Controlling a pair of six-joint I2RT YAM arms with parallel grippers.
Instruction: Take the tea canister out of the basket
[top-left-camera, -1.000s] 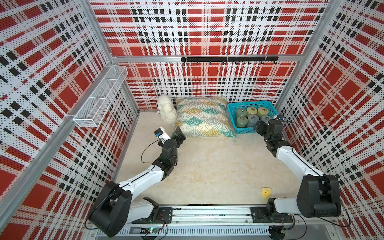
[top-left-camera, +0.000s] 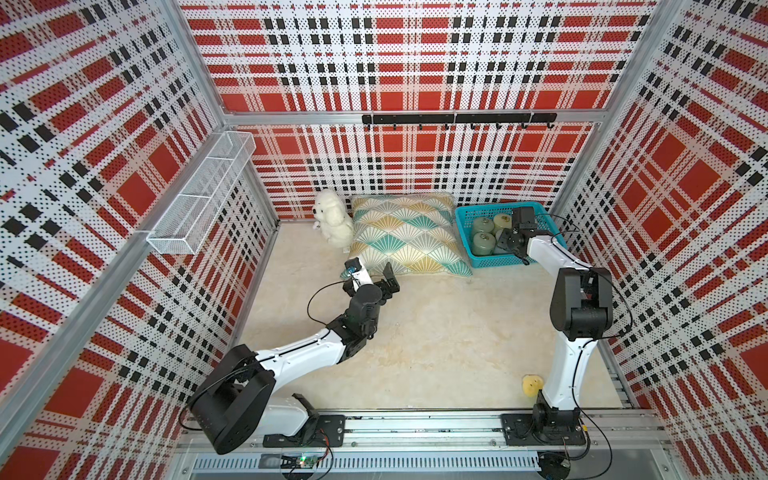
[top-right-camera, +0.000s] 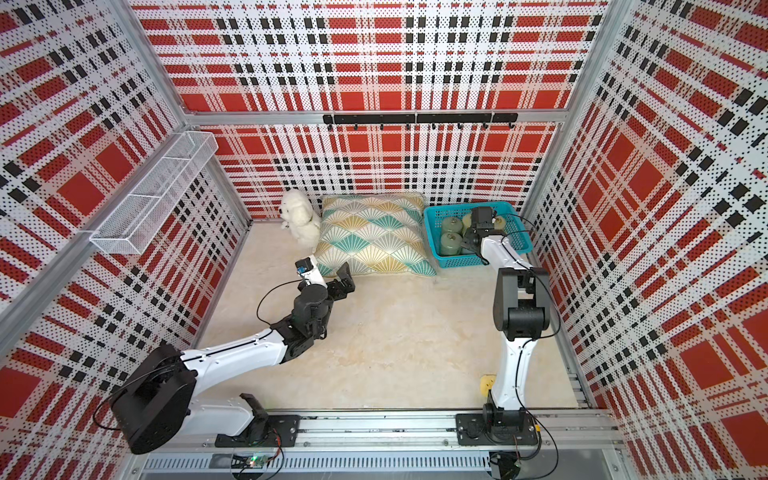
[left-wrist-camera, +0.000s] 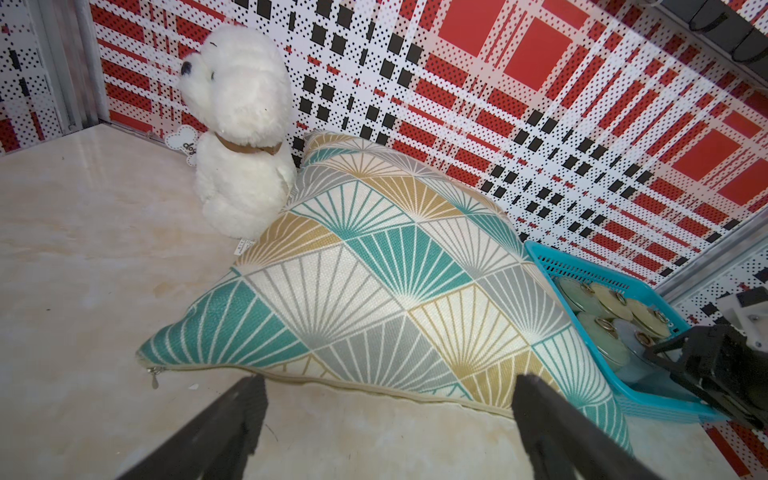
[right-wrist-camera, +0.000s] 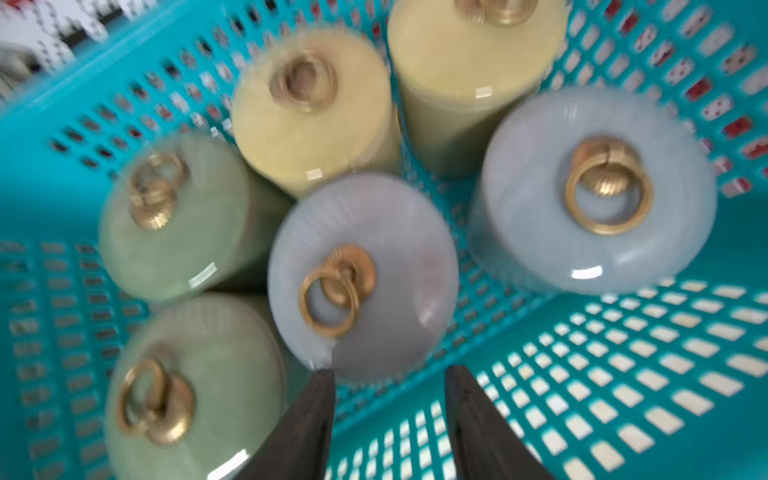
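A teal basket at the back right holds several canisters with brass ring lids: green, cream, and pale blue-grey. My right gripper is over the basket, its fingertips part open just beside the middle blue-grey canister and the front green one, with nothing visibly held. My left gripper stands open over the table in front of the pillow, nothing between its fingers.
A patterned pillow fills the back middle, beside a white plush dog. A wire shelf hangs on the left wall. A small yellow object lies near the front right. The table's middle is clear.
My right arm has reached forward, bringing its gripper over the basket's canisters. My left gripper has shifted to the right.
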